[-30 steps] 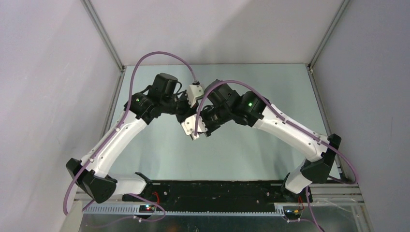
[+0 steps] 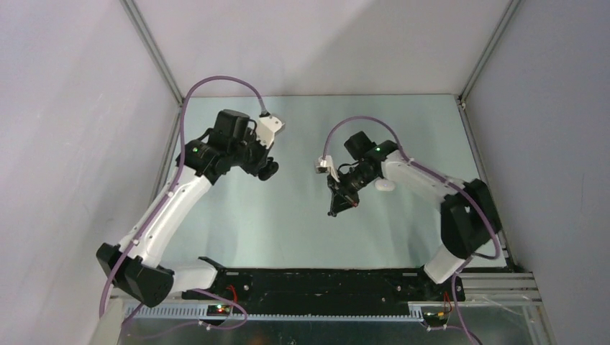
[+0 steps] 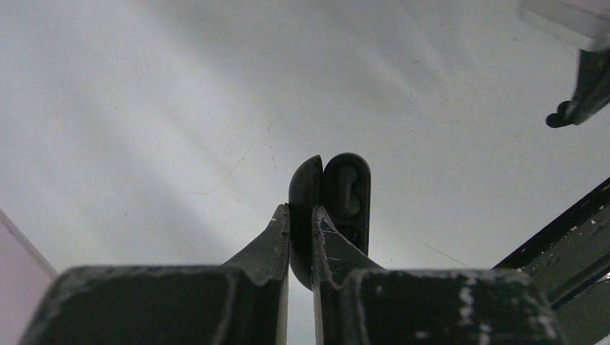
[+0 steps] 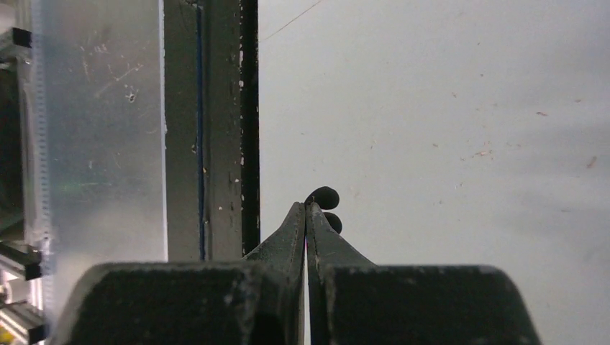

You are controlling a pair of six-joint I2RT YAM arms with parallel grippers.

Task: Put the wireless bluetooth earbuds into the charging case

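Note:
The black charging case (image 3: 362, 176) stands with its lid (image 3: 306, 180) swung open, and my left gripper is shut on it. A rounded form lies in the case's upper slot; dark on dark, I cannot tell if it is an earbud. From above, the case (image 2: 268, 169) hangs below the left gripper, over the table. My right gripper is shut, with a small black earbud (image 4: 325, 197) showing at its fingertips, its rounded ends past them. In the left wrist view that earbud (image 3: 554, 120) is well apart from the case.
A small white object (image 2: 384, 185) lies on the table beside the right arm, partly hidden by it. The pale tabletop (image 2: 288, 237) is otherwise clear between the arms. A dark rail (image 2: 324, 287) runs along the near edge.
The grippers were close together, overlapping in the top view. My right arm has drawn back to the right and turned; the left gripper has shifted slightly left.

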